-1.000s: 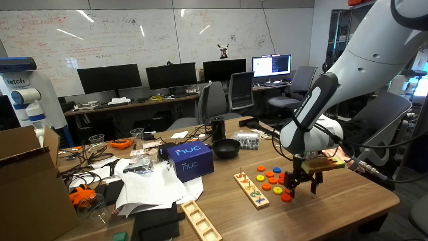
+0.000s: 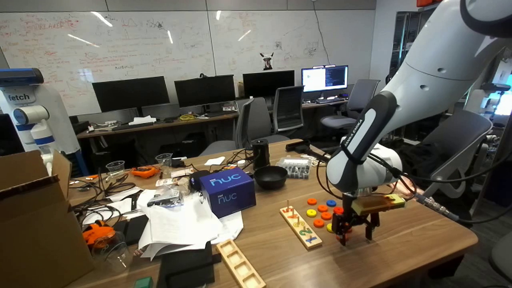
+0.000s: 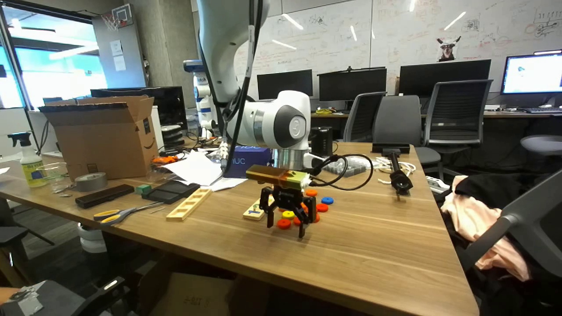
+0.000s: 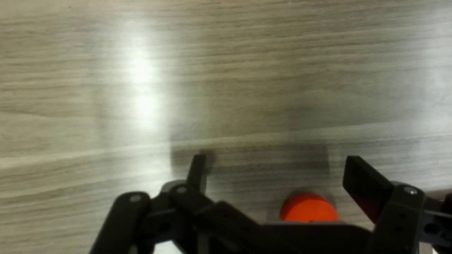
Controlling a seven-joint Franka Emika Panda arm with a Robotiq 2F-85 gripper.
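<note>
My gripper [image 2: 355, 236] stands open, its two black fingers pointing down close to the tabletop. In the wrist view, one orange-red ring [image 4: 309, 208] shows at the bottom edge, partly covered by the gripper's body, with bare wood between the fingertips. Several orange, yellow and blue rings [image 2: 319, 223] lie loose on the table at the gripper's side, some hidden behind a finger in exterior view 1. Beside the rings is a wooden peg board [image 2: 300, 227] with upright pegs and coloured numbers.
An empty wooden compartment tray [image 2: 240, 265] lies nearer the front. A black bowl [image 2: 271, 177], a blue box [image 2: 228, 191] and loose papers [image 2: 180, 225] occupy the table farther left. Clear wood stretches along the right side of the table [image 3: 379, 247].
Over the last second the arm has moved left and lower in exterior view 1, toward the rings. A finger now covers part of the nearest rings. The gripper stays open.
</note>
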